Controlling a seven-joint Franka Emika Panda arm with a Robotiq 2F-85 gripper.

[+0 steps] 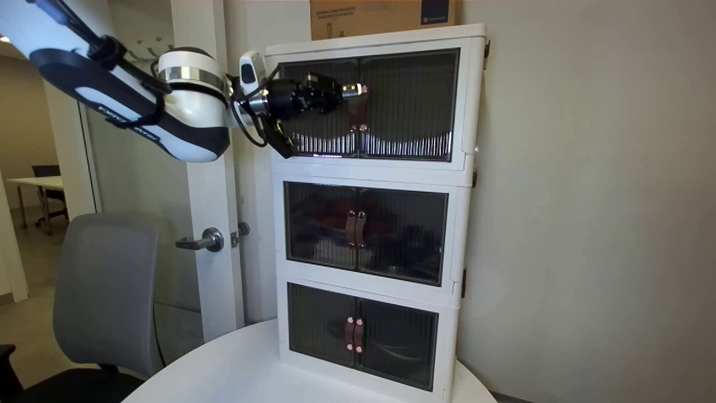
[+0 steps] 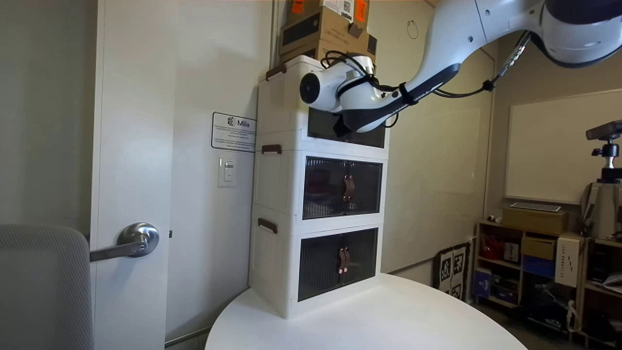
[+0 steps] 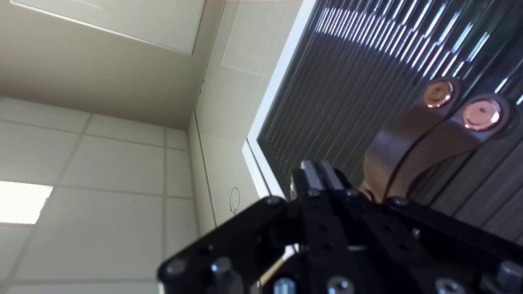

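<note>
In exterior view 1, my gripper is at the upper cabinet's dark ribbed doors, by the brown strap handles where they meet. In the wrist view, my gripper has its two grey fingers side by side, with nothing visible between them. The paired brown handles, with copper rivets, pass just to the right of the fingers; their lower ends are hidden behind the gripper. Whether a finger touches them, I cannot tell. Both upper doors look closed. The arm's wrist hides my gripper in exterior view 2.
Two more cabinet tiers stand below, a middle one and a bottom one, both with closed doors. They rest on a round white table. A cardboard box sits on top. A grey chair stands at left.
</note>
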